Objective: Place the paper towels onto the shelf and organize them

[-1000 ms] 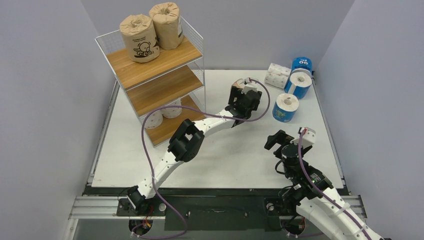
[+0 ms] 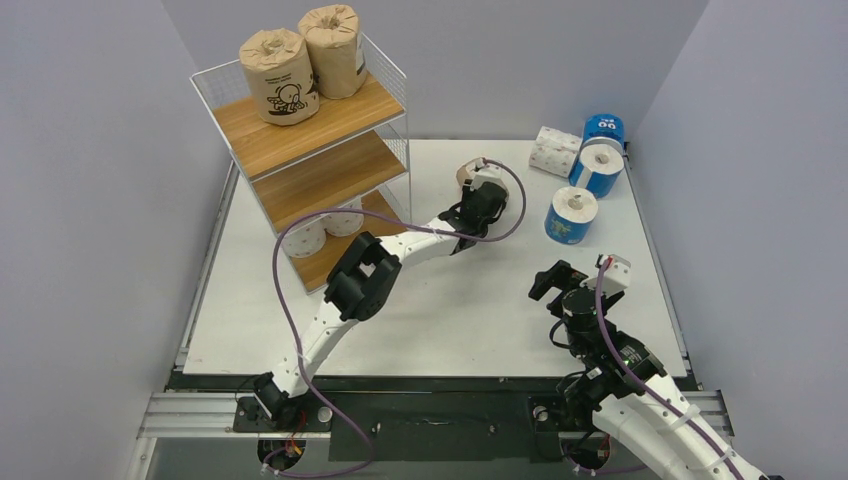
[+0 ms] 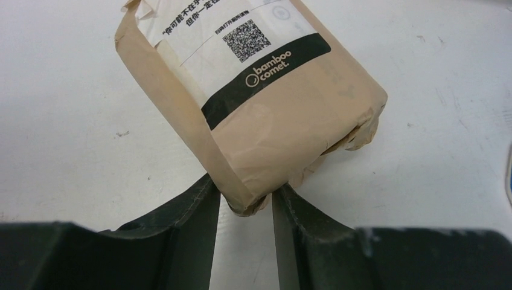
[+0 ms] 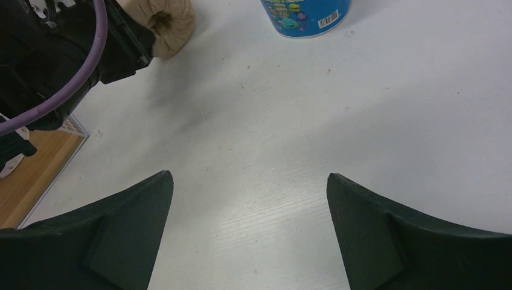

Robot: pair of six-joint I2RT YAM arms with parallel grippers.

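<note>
In the left wrist view, a brown-wrapped paper towel roll (image 3: 290,130) lies tilted, one corner of its wrapper between the fingertips of my left gripper. Those fingers stand close together on both sides of the corner; whether they grip it is unclear. From the top, the arm mostly covers this roll (image 2: 466,175). My right gripper is open and empty over bare table. Two brown rolls (image 2: 283,85) stand upright on the top board of the shelf (image 2: 330,175). White patterned rolls (image 2: 345,222) sit on its bottom board, and the middle board looks empty.
At the back right are a white patterned roll (image 2: 553,150) on its side and several blue-wrapped rolls (image 2: 570,220). The left arm (image 2: 365,275) reaches across in front of the shelf's lower part. Bare table (image 2: 470,320) lies between the two arms.
My left gripper has shifted a little to the left at the brown roll, and more of the roll's right side shows. The right arm and the other rolls have stayed still.
</note>
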